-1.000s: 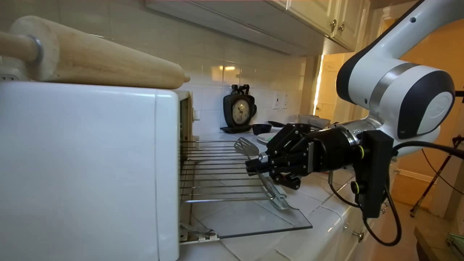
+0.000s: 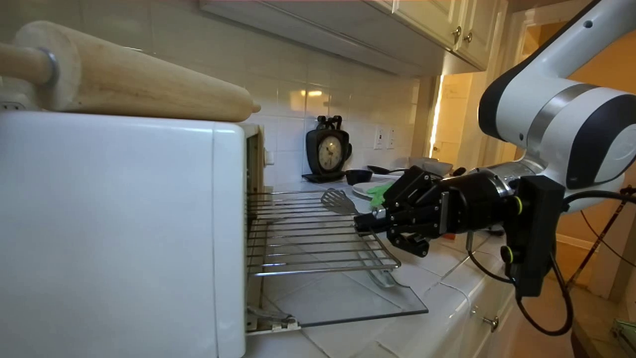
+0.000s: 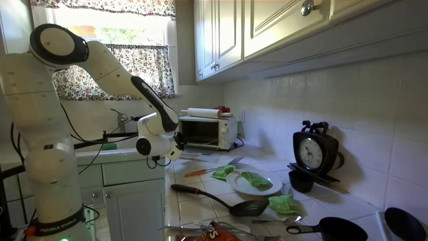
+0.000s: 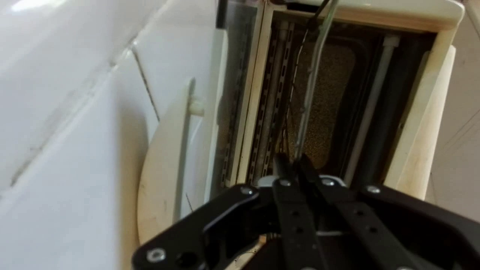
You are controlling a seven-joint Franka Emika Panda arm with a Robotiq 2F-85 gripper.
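A white toaster oven (image 2: 125, 232) stands with its glass door (image 2: 357, 307) folded down. Its wire rack (image 2: 310, 243) sticks out well past the opening, above the door. At the rack's outer edge, my gripper (image 2: 364, 224) is shut on the front rail. From the wrist view, the rail (image 4: 310, 90) runs up from between the closed fingertips, with the oven's dark interior (image 4: 335, 90) behind it. Exterior view 2 shows my gripper (image 3: 179, 141) just in front of the oven (image 3: 229, 134); the rack is hard to make out there.
On top of the oven lies a rolling pin (image 2: 149, 74). Farther along the counter are a white plate (image 3: 236, 182) with green leaves, a black spatula (image 3: 246, 207), a small pan (image 3: 341, 231) and a black clock (image 3: 311, 150). Cabinets (image 3: 277, 28) hang overhead.
My gripper has moved away from the oven, to the right in exterior view 1. The rack has come farther out with it. Door and oven stand where they were.
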